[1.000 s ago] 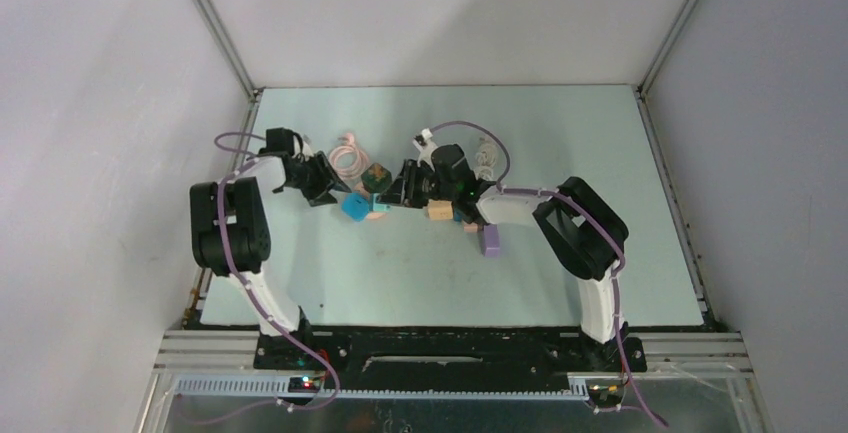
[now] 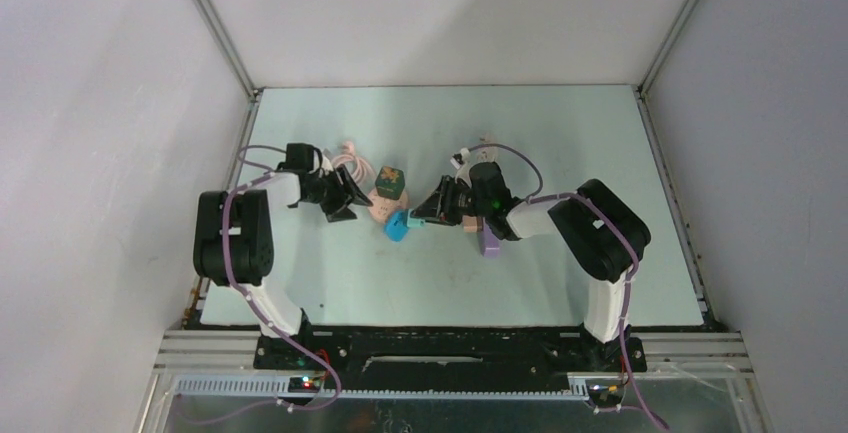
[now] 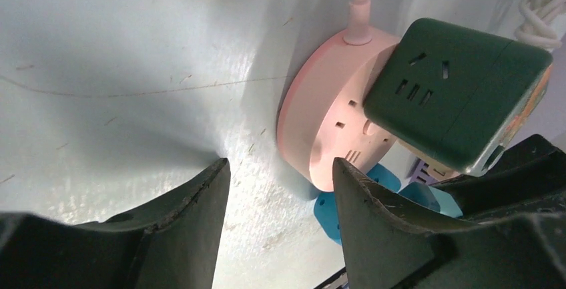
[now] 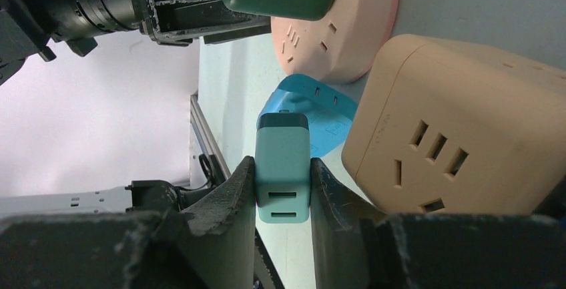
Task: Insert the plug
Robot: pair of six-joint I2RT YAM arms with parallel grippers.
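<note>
A mint-green plug block (image 4: 282, 169) is between the fingers of my right gripper (image 2: 418, 218), which is shut on it. A blue flat adapter (image 2: 395, 228) lies just beside and beneath it. The pink round socket (image 3: 320, 115) lies on the table with its cord, and a green cube socket (image 3: 454, 95) rests over it. My left gripper stands open, just left of the pink socket, nothing between its fingertips.
A tan socket block (image 4: 447, 129) is close to the right gripper. A purple block (image 2: 490, 243) and coiled pink (image 2: 350, 163) and white cords lie nearby. The front and back of the table are clear.
Both arms have moved right and slightly toward the front. The mint block has moved with my right gripper, and the blue adapter has shifted right and frontward.
</note>
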